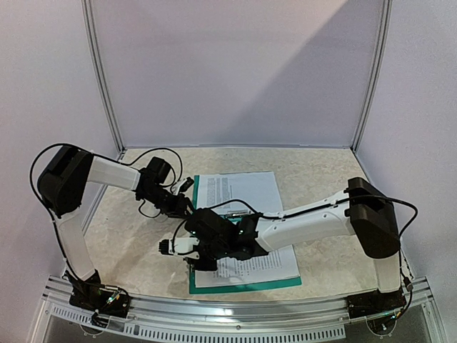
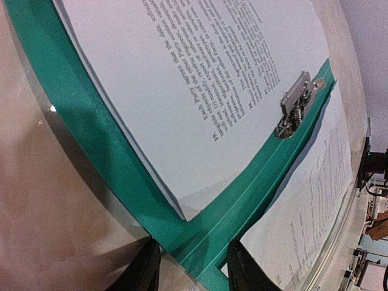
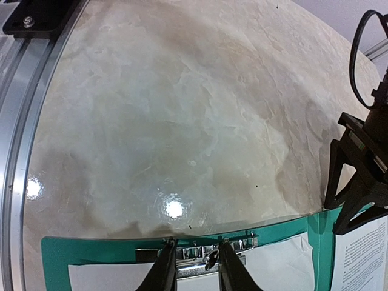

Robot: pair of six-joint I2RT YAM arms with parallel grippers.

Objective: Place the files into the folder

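Observation:
A green folder [image 1: 246,287] lies spread open on the table, with white printed sheets on its far half [image 1: 250,187] and near half [image 1: 275,264]. Metal clips hold to it; one clip [image 2: 297,104] shows at the far half's inner edge. At the end of the folder's spine, my left gripper is part open, its fingers straddling the green edge. My right gripper stands open over the near half's left edge, one finger on each side of the middle of another metal clip [image 3: 197,253]. Whether the fingers touch the clip, I cannot tell.
The right arm [image 1: 307,227] reaches across the folder and covers part of both halves. Close by the right gripper is the left one [image 3: 357,170]. Bare table [image 1: 128,243] lies left of the folder, with a metal rail [image 1: 235,307] along the front.

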